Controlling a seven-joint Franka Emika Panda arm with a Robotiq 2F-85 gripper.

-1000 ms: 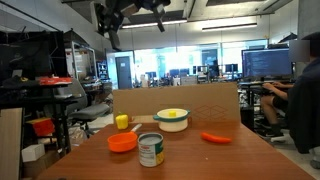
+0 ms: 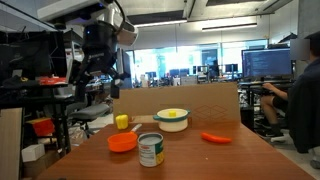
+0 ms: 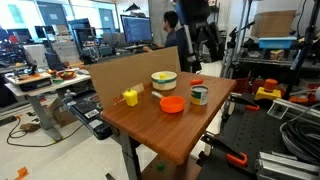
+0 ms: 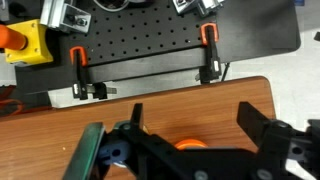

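My gripper [image 2: 95,88] hangs above the left side of the wooden table, high over the orange bowl [image 2: 123,143]. In the wrist view its black fingers [image 4: 268,135] stand wide apart, with the gripper open and the table and part of the orange bowl showing between them. Part of the orange bowl [image 4: 190,144] peeks out behind the gripper's body. A labelled tin can [image 2: 151,150] stands upright right of the bowl. Behind them are a white pot [image 2: 172,121] with something yellow in it and a yellow block [image 2: 122,121]. A red elongated object [image 2: 216,138] lies at the right.
A cardboard panel [image 2: 210,100] closes off the table's far side. The wrist view shows a black perforated plate [image 4: 150,32] with orange-handled clamps beside the table edge. Bare tabletop [image 3: 155,123] lies in front of the bowl, and the table's right part is mostly clear.
The arm has come down and moved left in exterior view 1, bringing the gripper lower over the table's left side. The objects on the table have not moved.
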